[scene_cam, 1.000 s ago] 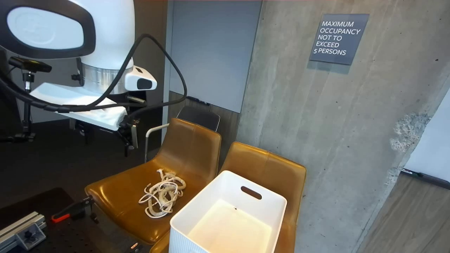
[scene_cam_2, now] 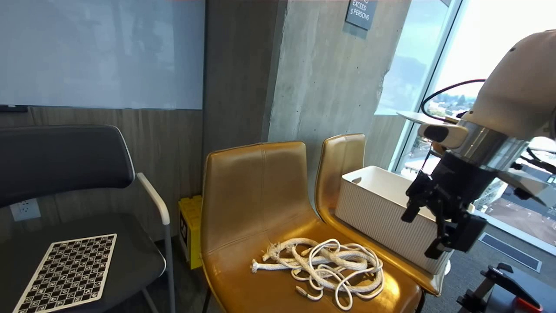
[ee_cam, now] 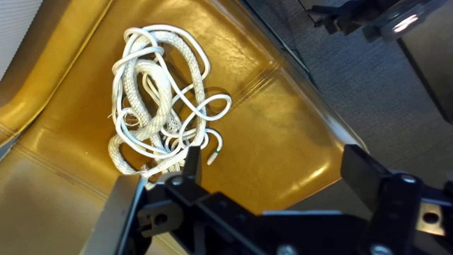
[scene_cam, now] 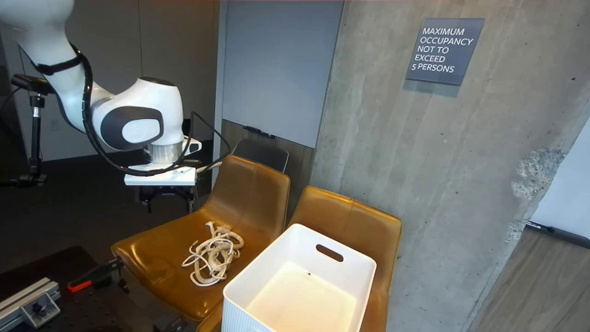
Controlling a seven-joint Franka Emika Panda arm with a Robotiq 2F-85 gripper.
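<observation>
A tangled heap of white rope and thinner white cord [ee_cam: 159, 97] lies on the brown leather seat [ee_cam: 271, 140] of a chair. My gripper stands open above that seat, with nothing between its fingers; in the wrist view the rope is to the left of the gap, partly behind the left finger [ee_cam: 193, 163]. Exterior view 1 has the gripper [scene_cam: 168, 202] well above the chair, on the far side of the rope [scene_cam: 215, 254] from the white bin. Seen in exterior view 2, both black fingers [scene_cam_2: 464, 232] hang spread in front of the bin.
An empty white bin with ribbed sides [scene_cam: 309, 282] sits on the second brown chair [scene_cam: 348, 216], right beside the rope's chair. A black chair with a checkered board [scene_cam_2: 67, 274] is off to the left. Metal clamps and rails [scene_cam: 33, 304] occupy the near left corner.
The arm has swung away from exterior view 1's camera, descending clearly, and the gripper has turned. Rope, chairs and bin have stayed put.
</observation>
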